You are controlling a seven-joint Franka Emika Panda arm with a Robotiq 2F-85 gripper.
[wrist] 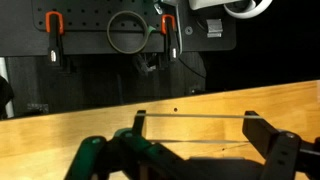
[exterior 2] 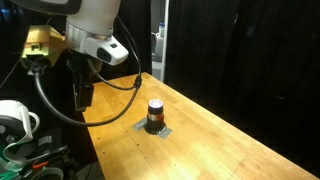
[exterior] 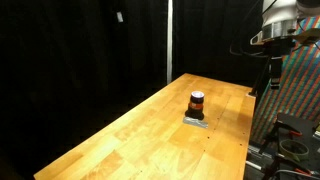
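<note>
A small dark cylinder (exterior: 196,106) with an orange-brown band and a pale top stands upright on the wooden table (exterior: 130,135). In the second exterior view the same cylinder (exterior 2: 155,118) stands near the middle. Flat grey strips (exterior: 195,123) lie at its base; what they are I cannot tell. My gripper (exterior: 275,78) hangs at the table's right edge, well away from the cylinder. In the wrist view my gripper has its dark fingers (wrist: 137,124) spread wide, and no object shows held between them. The cylinder is out of the wrist view.
Past the table edge, the wrist view shows a dark base plate (wrist: 90,20) with red-tipped clamps (wrist: 57,40) and a round ring (wrist: 127,32). A cable (exterior 2: 110,115) loops beside the arm. Most of the tabletop is clear; black curtains (exterior: 80,60) stand behind.
</note>
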